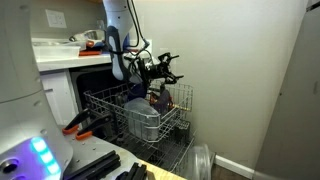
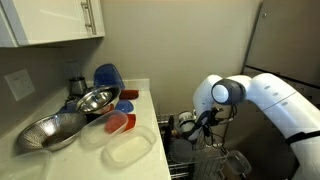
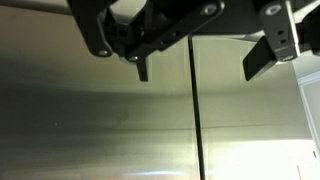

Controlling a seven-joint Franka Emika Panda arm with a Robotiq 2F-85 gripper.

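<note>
My gripper (image 1: 172, 68) hangs over the far side of the dish rack (image 1: 178, 135) in exterior view 1, fingers open. In the wrist view its two dark fingers stand wide apart, with no object held between them; a thin dark line crosses the background there. A clear plastic container (image 1: 199, 163) is low beside the rack's right front, outside it and well below the gripper. Another clear container (image 1: 143, 120) sits in the rack, and dark items lie behind it.
The counter (image 2: 142, 125) at left carries metal bowls (image 2: 52, 131), a red tray (image 2: 117, 121) and clear tubs (image 2: 128, 149). A wall stands close behind the rack. Floor to the rack's right looks mostly clear.
</note>
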